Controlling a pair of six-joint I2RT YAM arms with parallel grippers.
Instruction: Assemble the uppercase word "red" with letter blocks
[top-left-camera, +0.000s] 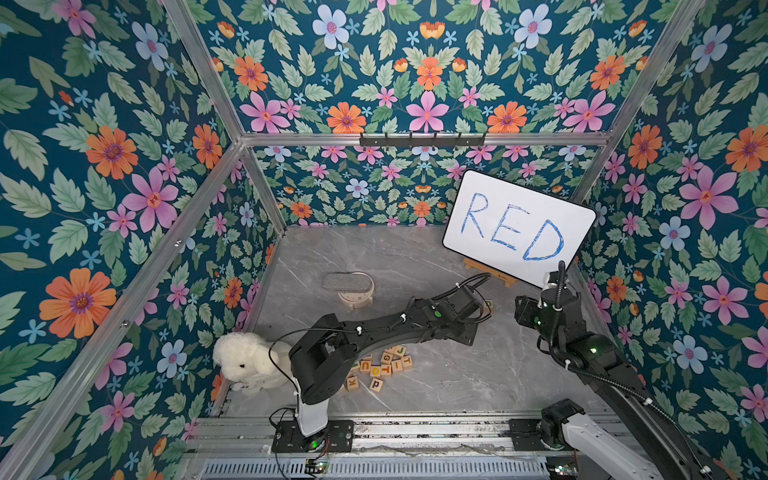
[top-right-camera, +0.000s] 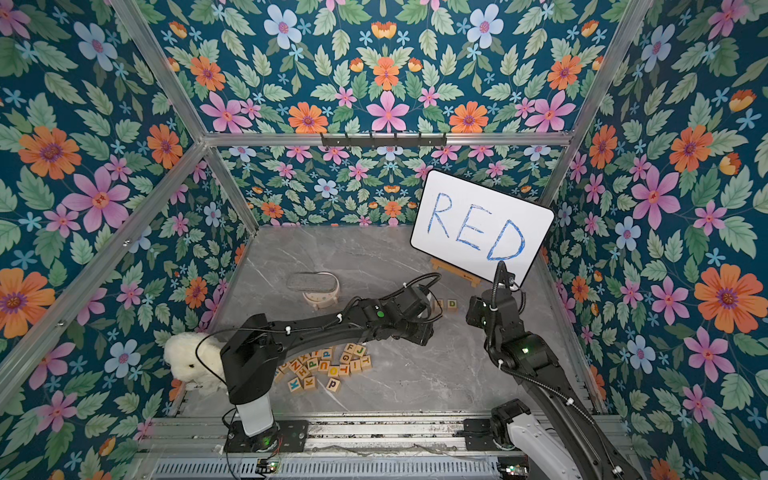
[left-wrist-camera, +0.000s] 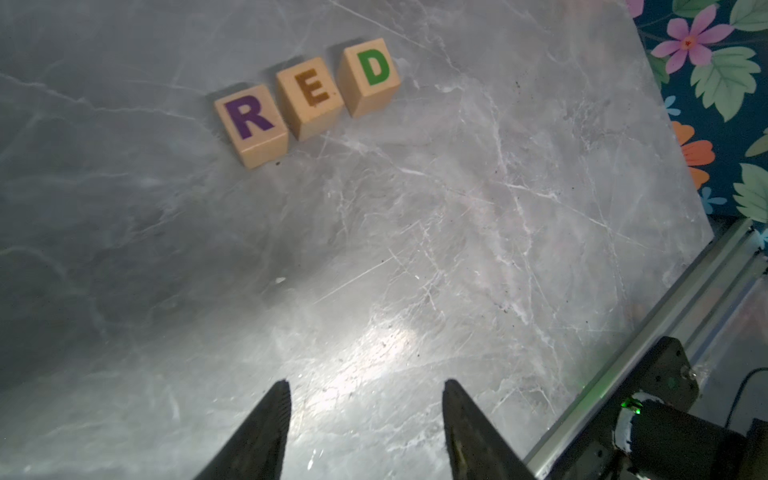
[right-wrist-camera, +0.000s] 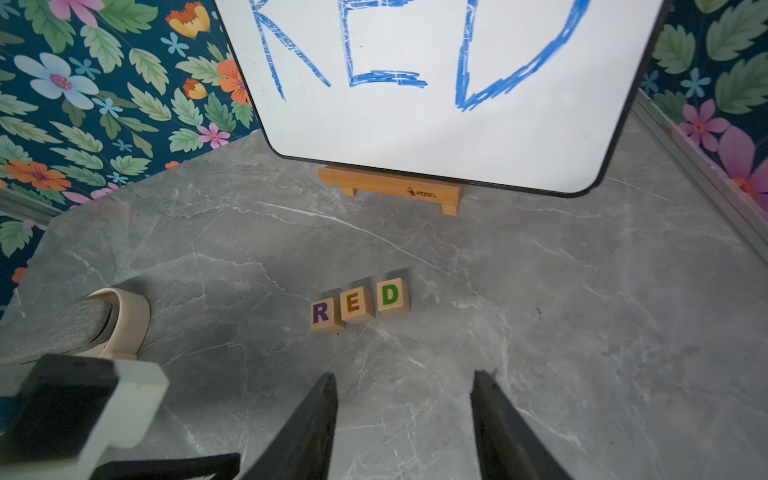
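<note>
Three wooden blocks lie in a row on the table, spelling RED: a purple R block (right-wrist-camera: 325, 314), a brown E block (right-wrist-camera: 356, 304) and a green D block (right-wrist-camera: 392, 295). A small gap shows between the E and the D, and the row is slightly uneven. My left gripper hangs over bare table with its fingers apart and empty; the blocks are beyond its tips. My right gripper, also apart and empty, is up and away from the row, on its near side. From the top left, my left arm hides most of the row.
Behind the row, a whiteboard (top-left-camera: 518, 228) reading RED leans on a wooden stand (right-wrist-camera: 392, 184). Several loose letter blocks (top-right-camera: 324, 366) are piled front left, near a white plush toy (top-right-camera: 194, 357). A beige-rimmed object (top-right-camera: 322, 296) lies back left. The front right is clear.
</note>
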